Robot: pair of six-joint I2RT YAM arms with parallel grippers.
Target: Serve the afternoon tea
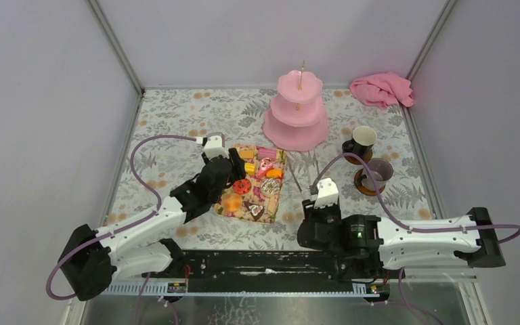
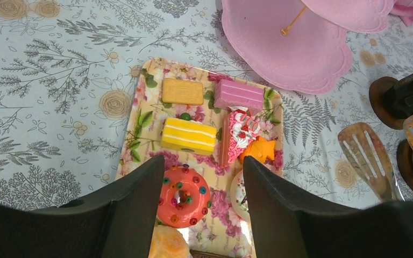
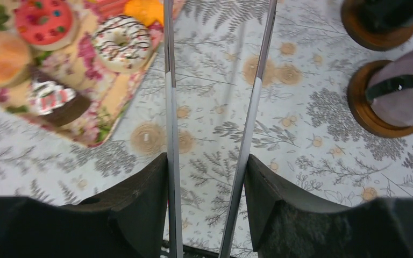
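Observation:
A floral tray (image 2: 140, 134) of toy sweets holds a yellow cake (image 2: 188, 134), pink cake (image 2: 238, 94), red donut (image 2: 196, 207), bun, biscuit and others. My left gripper hangs open over it, empty. My right gripper is shut on metal serving tongs, whose two arms point forward above bare table right of the tray; their slotted heads (image 2: 368, 156) show in the left wrist view. A three-tier pink stand (image 1: 294, 139) stands behind the tray.
Two mugs on wooden coasters, one black (image 1: 357, 143), one grey (image 1: 377, 175), stand at the right. A pink cloth (image 1: 382, 89) lies at the back right. The table's left side is clear.

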